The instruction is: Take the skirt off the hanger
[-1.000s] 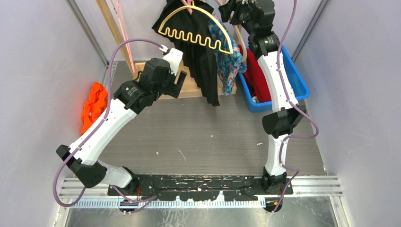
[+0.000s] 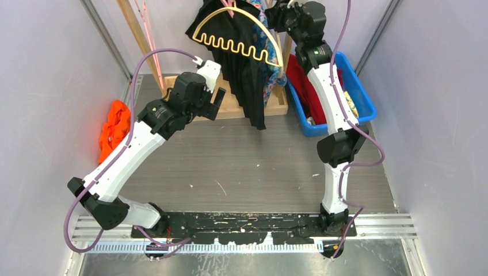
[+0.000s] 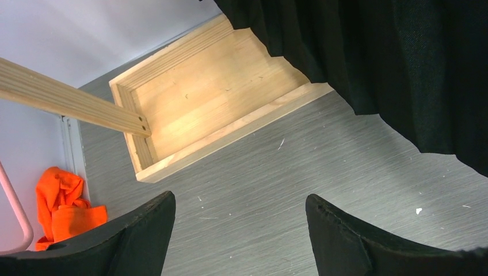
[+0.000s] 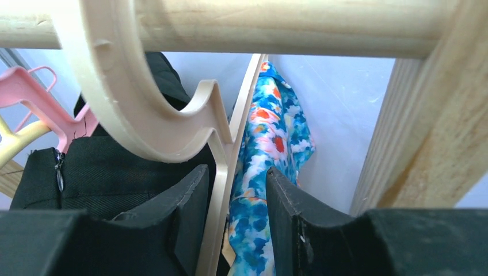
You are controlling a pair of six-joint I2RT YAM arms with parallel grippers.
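A black pleated garment, looking like the skirt (image 2: pixel 244 83), hangs from the rack behind a yellow hanger (image 2: pixel 230 46). In the right wrist view its waistband with a zip (image 4: pixel 103 172) shows beside a pink hanger (image 4: pixel 54 109). My right gripper is part open at the rack's top, its fingers on either side of a beige hanger (image 4: pixel 217 213); the right finger stands apart from it. Blue floral cloth (image 4: pixel 267 138) hangs behind. My left gripper is open and empty, left of and below the black cloth's hem (image 3: pixel 426 132).
A blue bin (image 2: pixel 368 109) with red cloth (image 2: pixel 308 95) stands at right. Orange cloth (image 2: pixel 114 131) lies at left. The rack's wooden post (image 4: pixel 414 132) and rod (image 4: pixel 276 26) are close to my right gripper. The grey floor (image 2: pixel 230 161) in front is clear.
My right gripper has moved a little left at the rack. The beige hanger and floral cloth have shifted left too, closer to the black garment. The left arm is almost still.
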